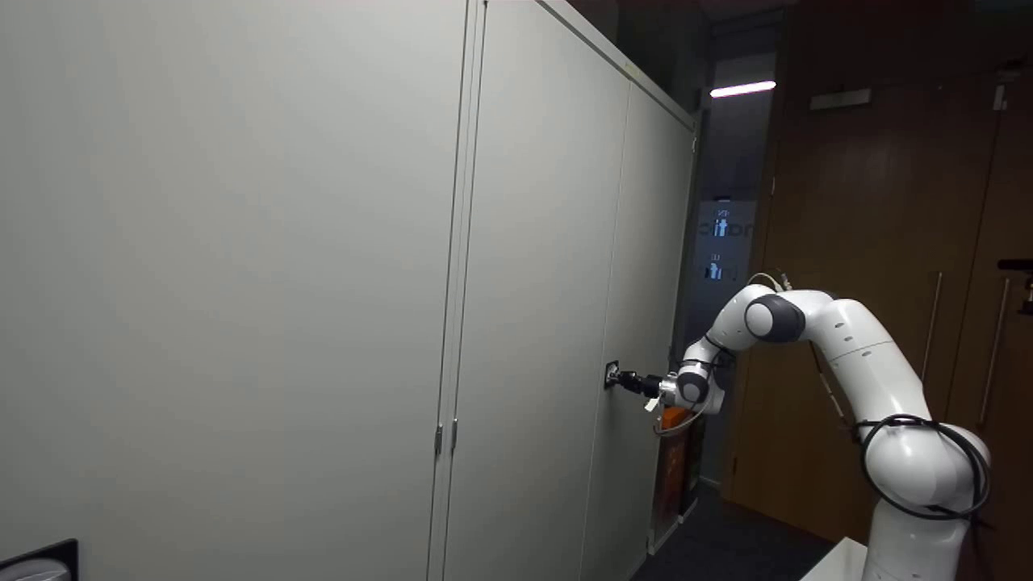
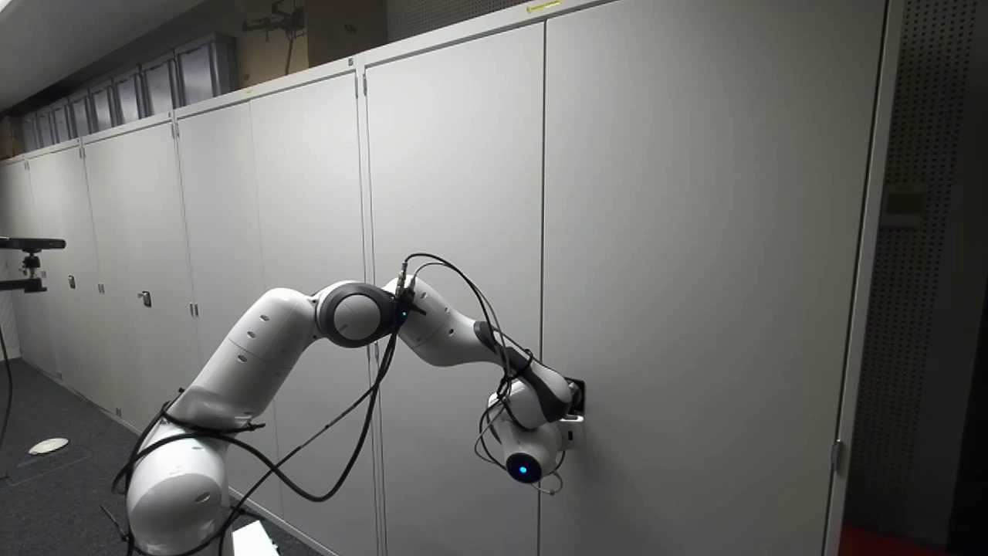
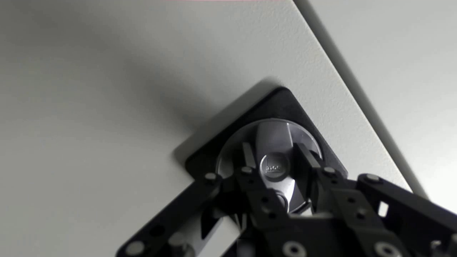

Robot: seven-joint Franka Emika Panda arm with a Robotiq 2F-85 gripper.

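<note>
A grey turn handle point(image 3: 274, 133), set in a round recess on a black square plate point(image 3: 280, 102), fills the centre of the wrist view. My gripper is shut on this handle, one dark finger against each side of its raised bar. The plate sits near the edge of a pale grey cabinet door point(image 2: 704, 232), beside a straight dark seam point(image 3: 355, 87). In exterior view 1 the gripper point(image 1: 616, 376) meets the door at the plate. The door looks flush with its neighbour. In exterior view 2 my wrist hides the fingers and most of the plate.
More closed cabinet doors point(image 2: 306, 185) run along the wall to the left. A wooden door point(image 1: 862, 242) stands behind my arm. Orange and dark panels point(image 1: 673, 465) lean low by the cabinet's end. Loose cables point(image 2: 370, 389) hang along my arm.
</note>
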